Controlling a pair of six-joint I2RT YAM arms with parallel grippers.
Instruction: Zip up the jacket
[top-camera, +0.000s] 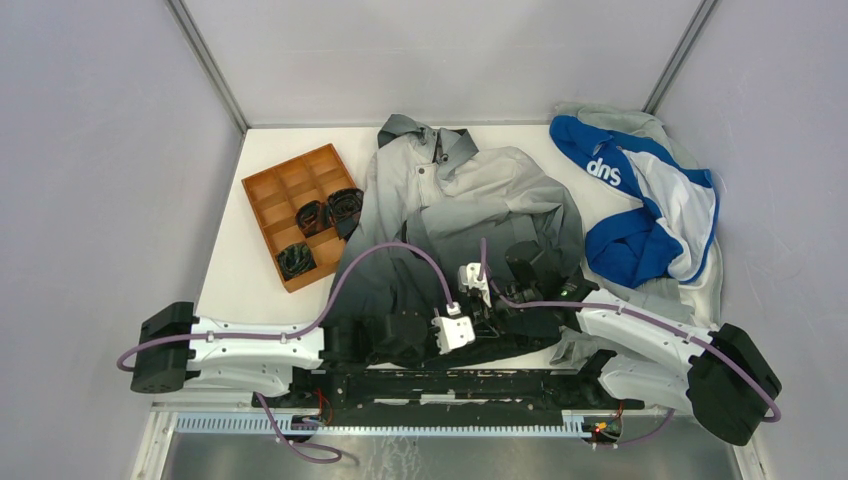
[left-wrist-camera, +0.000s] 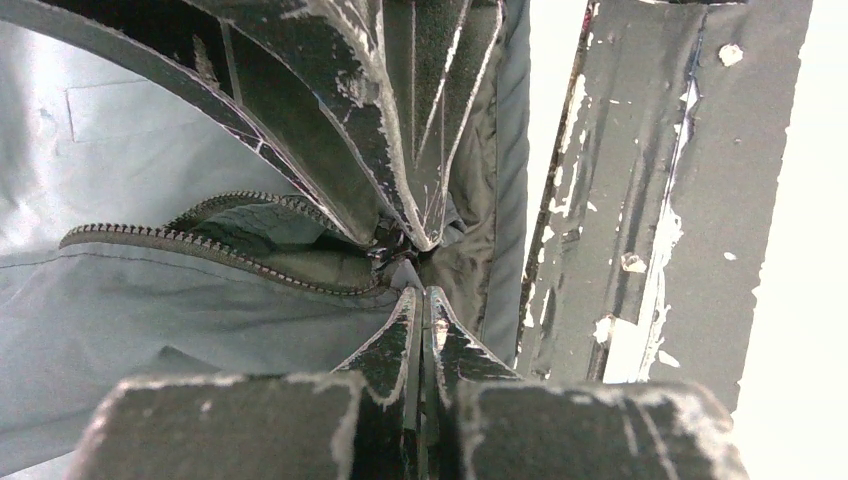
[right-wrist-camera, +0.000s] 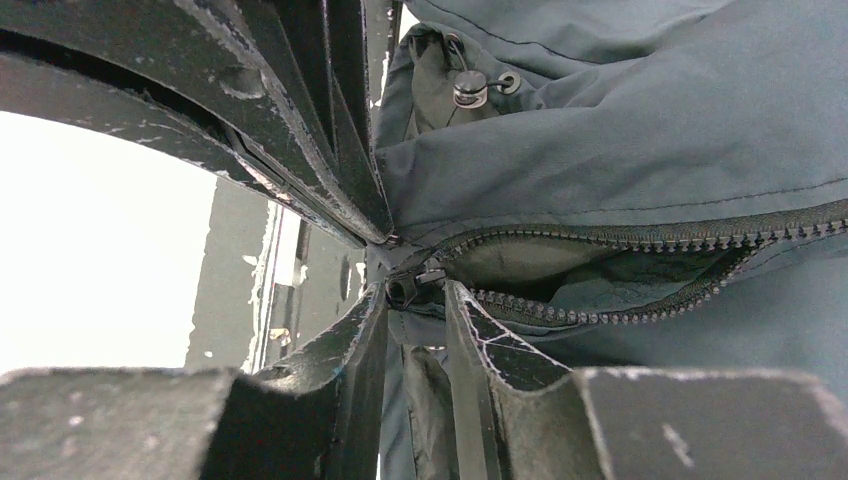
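The grey jacket (top-camera: 470, 215) lies spread on the table, its hem toward me. Its open zipper's two toothed edges (right-wrist-camera: 690, 238) come together at the dark slider and bottom stop (right-wrist-camera: 430, 277). My left gripper is shut at the hem corner beside the zipper's base, with a peak of grey fabric (left-wrist-camera: 405, 273) running into its fingertips. Around the zipper's base, my right gripper stands part open, one finger on each side of it. From above, both arms hide the zipper's base.
A wooden compartment box (top-camera: 263, 215) with dark rolled items stands at the left. Blue and white clothing (top-camera: 640, 200) is piled at the right. The two grippers are very close together, near the table's front edge.
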